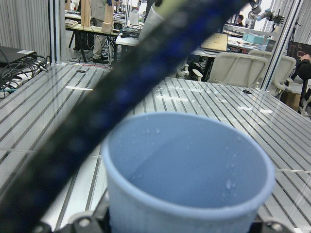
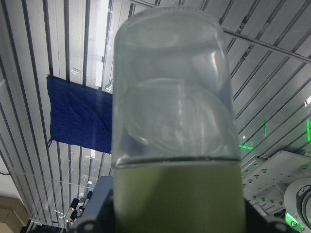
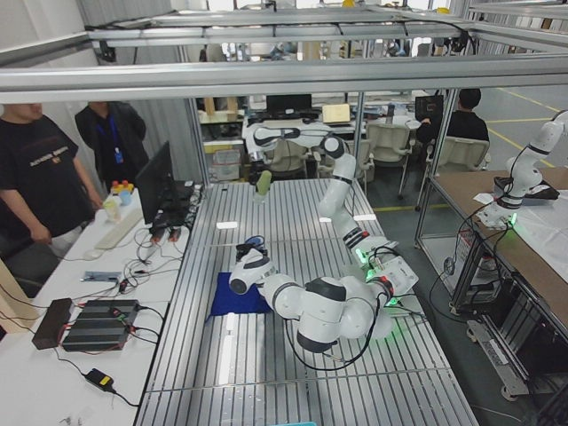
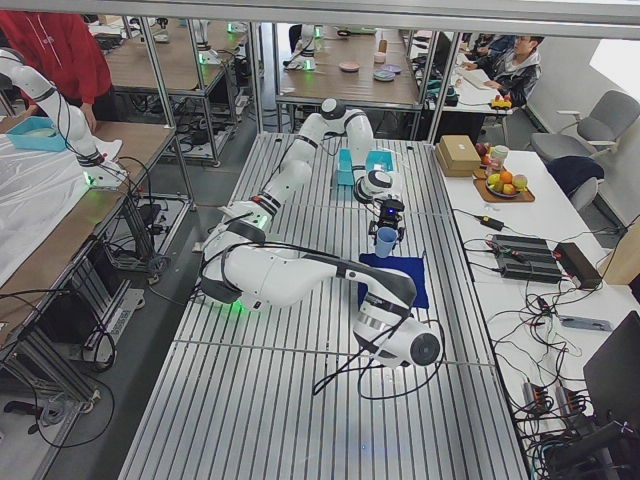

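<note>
A light blue cup (image 1: 189, 165) fills my left wrist view, held in my left gripper (image 4: 386, 226), whose fingers are mostly out of sight below it; in the camera right view it is just above the dark blue cloth (image 4: 405, 283). My right gripper (image 3: 259, 167) is shut on a clear bottle with an olive-green band (image 2: 177, 194), raised at the far end of the table in the camera left view. In the right wrist view the bottle covers the middle, with the cloth (image 2: 77, 114) to the left of it on the slatted table.
A turquoise bin (image 4: 376, 162) sits at one end of the slatted table (image 4: 280, 410). The side table (image 3: 35, 390) holds a monitor, cables, black boxes and a fruit board (image 4: 507, 192). Much of the slatted surface is clear.
</note>
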